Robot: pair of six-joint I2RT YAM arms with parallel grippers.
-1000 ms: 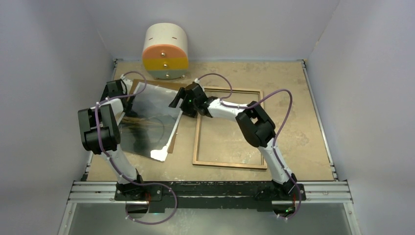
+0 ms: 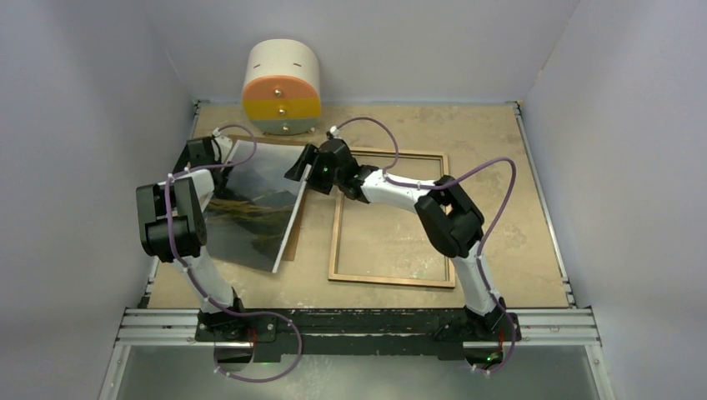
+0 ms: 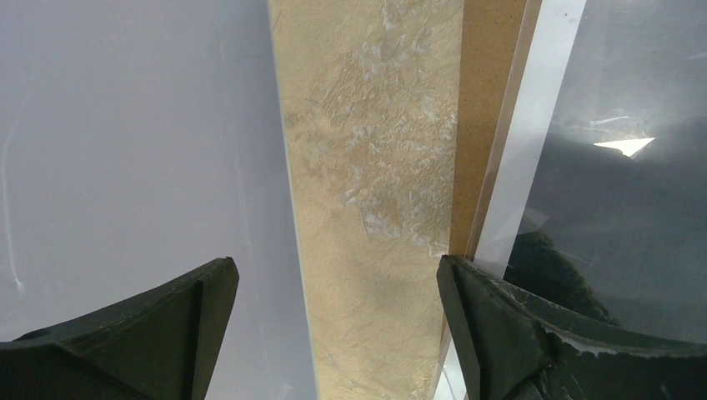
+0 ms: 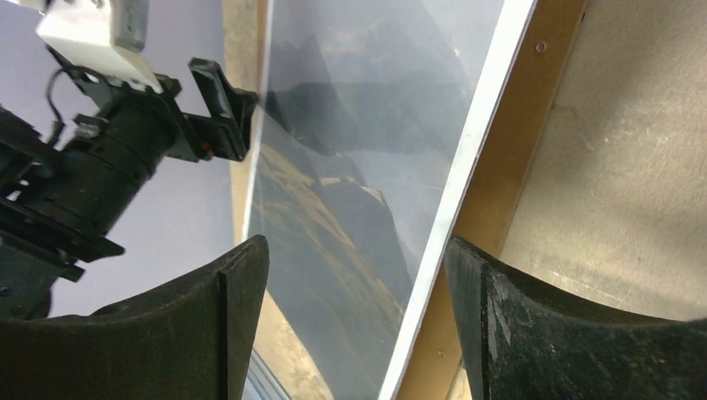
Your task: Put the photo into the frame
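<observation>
The photo point(image 2: 250, 217), a dark landscape sheet with white edges, lies askew on a brown board point(image 2: 292, 248) at the left. My left gripper is open at the photo's left edge, its right finger touching the white border point(image 3: 534, 100). My right gripper is open over the photo's right side, one finger at the white edge point(image 4: 467, 150). The empty wooden frame point(image 2: 392, 278) lies to the right, partly under my right arm.
A striped drawer box point(image 2: 282, 83) stands at the back, just behind the photo. The table point(image 2: 508, 208) is otherwise clear on the right. Walls point(image 3: 142, 125) close in on the left.
My right gripper and arm have shifted slightly, the arm toward the right and front. The photo's right edge now shows as a straight white strip. The left arm has moved very slightly.
</observation>
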